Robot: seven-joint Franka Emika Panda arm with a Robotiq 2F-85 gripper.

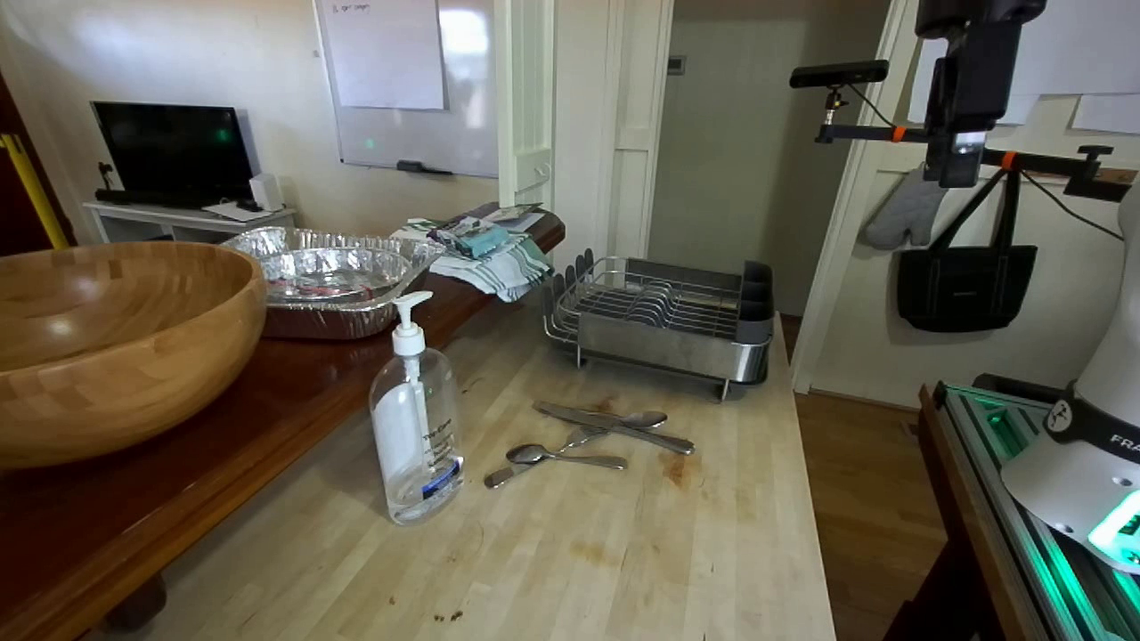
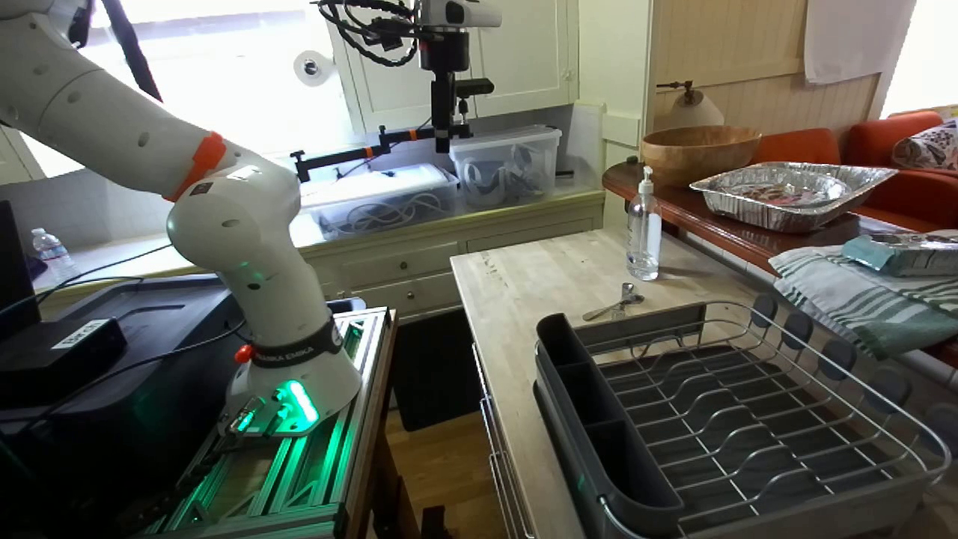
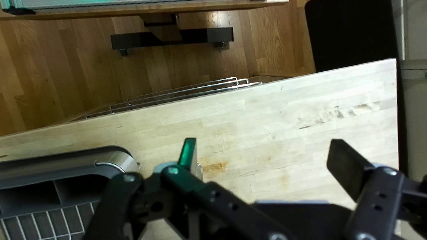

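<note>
Several pieces of silver cutlery (image 1: 582,438), spoons and a knife among them, lie crossed on the wooden counter (image 1: 663,545). Behind them stands the empty dish rack (image 1: 652,342), whose dark cutlery holder (image 2: 606,418) runs along one side. A clear pump bottle (image 1: 417,443) is upright beside the cutlery. High above the counter, clear of everything on it, hangs my gripper; its fingers are wide apart with nothing between them. In the wrist view my gripper's body hides most of the cutlery.
A wooden bowl (image 1: 128,342), foil trays (image 1: 337,272) and striped cloths (image 1: 502,265) rest on the darker, raised table alongside. The counter's near part is bare. Between counter and robot base lies a floor gap.
</note>
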